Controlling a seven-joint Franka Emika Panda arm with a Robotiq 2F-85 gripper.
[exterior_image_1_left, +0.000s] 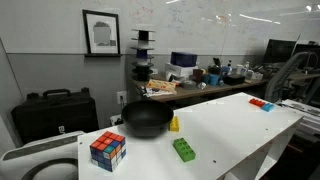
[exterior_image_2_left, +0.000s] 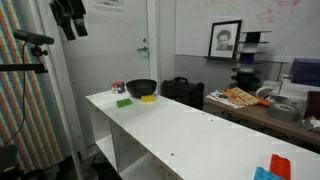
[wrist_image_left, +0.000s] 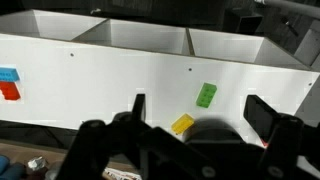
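Note:
My gripper stands open high above the white table, its dark fingers (wrist_image_left: 137, 108) wide apart and nothing between them. Exterior view 2 shows the gripper (exterior_image_2_left: 74, 32) at the upper left, well clear of everything. On the table, a green block (exterior_image_1_left: 184, 150) lies in front of a black bowl (exterior_image_1_left: 148, 117). Close to the bowl is a yellow block (exterior_image_1_left: 174, 124). A Rubik's cube (exterior_image_1_left: 108, 150) sits left of the green block. Far off at the other end are a red block (exterior_image_2_left: 280, 166) and a blue block (exterior_image_2_left: 266, 174), side by side.
Between the two groups the white tabletop (exterior_image_2_left: 190, 125) is bare. Behind it runs a wooden bench (exterior_image_2_left: 265, 114) crowded with items, and a black case (exterior_image_1_left: 55, 114) stands beyond the bowl. Open compartments (wrist_image_left: 146, 36) show below one table edge.

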